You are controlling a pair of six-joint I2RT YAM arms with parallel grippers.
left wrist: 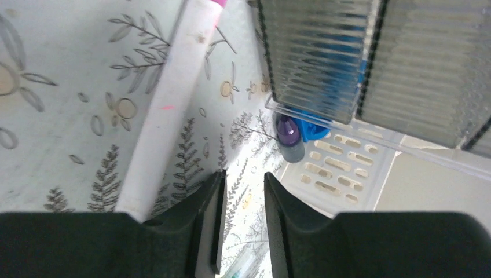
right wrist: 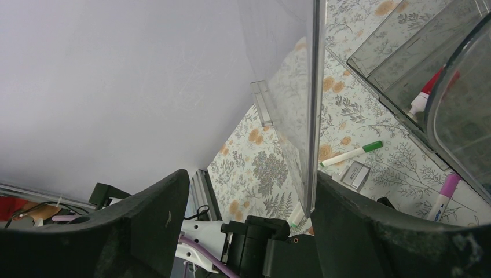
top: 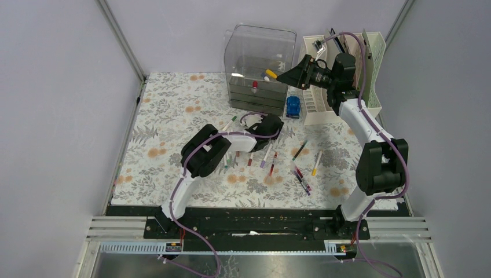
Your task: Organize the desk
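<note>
A clear organizer (top: 257,95) with drawers holds a red-capped tube (right wrist: 428,92) and small items. My right gripper (top: 285,78) is at its upper front; in the right wrist view its fingers stand apart, a clear panel edge (right wrist: 315,116) near the right finger. My left gripper is low over the desk before the organizer, fingers parted, nothing visibly between them, beside a white marker (left wrist: 162,127). A purple-capped bottle (left wrist: 289,136) stands by a blue object (top: 293,106). Several markers (top: 315,165) lie across the front middle and right of the desk.
A cream file holder (top: 315,116) with upright boards stands at the back right, under my right arm. The left of the patterned desk (top: 145,168) is clear. Walls bound both sides.
</note>
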